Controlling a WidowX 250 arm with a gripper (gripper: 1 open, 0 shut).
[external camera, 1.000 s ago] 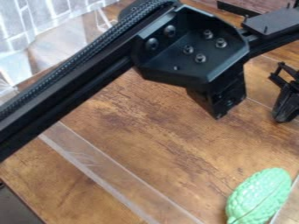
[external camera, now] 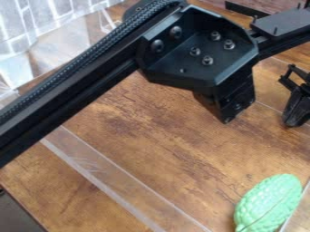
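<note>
A black gripper (external camera: 295, 101) hangs at the right edge of the camera view, partly cut off by the frame; its fingers point down over the wooden table, and nothing is visible held in it. It looks shut, though small and dark. A light green, ridged, oblong object (external camera: 266, 203) lies at the bottom right, below the gripper and apart from it.
A black arm beam with a bolted bracket (external camera: 194, 54) crosses the upper view and hides part of the wooden table (external camera: 133, 154). Clear plastic strips run along the lower left and right. Pale tiled or patterned material fills the top left. The middle of the table is bare.
</note>
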